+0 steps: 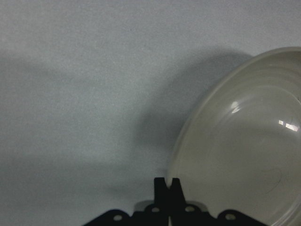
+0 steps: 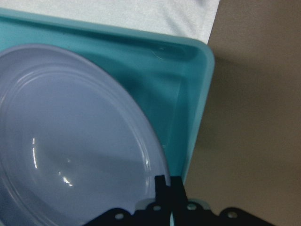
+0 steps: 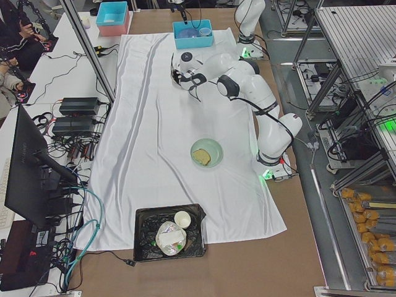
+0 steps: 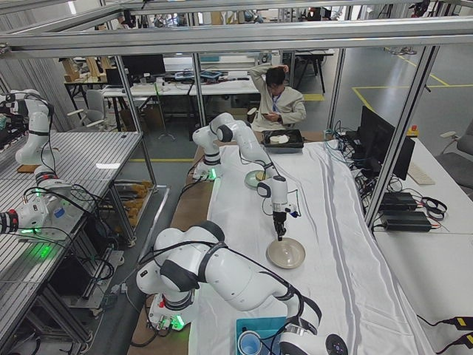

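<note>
My left gripper is at the left rim of a pale grey plate [image 1: 240,155] on the white cloth, fingers close together; whether the rim is between them is unclear. In the camera right view the plate [image 4: 288,257] lies under that gripper [image 4: 281,237]. My right gripper is at the right rim of a lavender plate [image 2: 75,132] over the blue bin [image 2: 197,94], its fingers shut on that rim as far as visible.
A green plate [image 3: 215,151] with a yellowish piece lies mid-cloth. A black tray [image 3: 148,247] with a white cup and a covered dish stands at the near end. The cloth's left side is clear.
</note>
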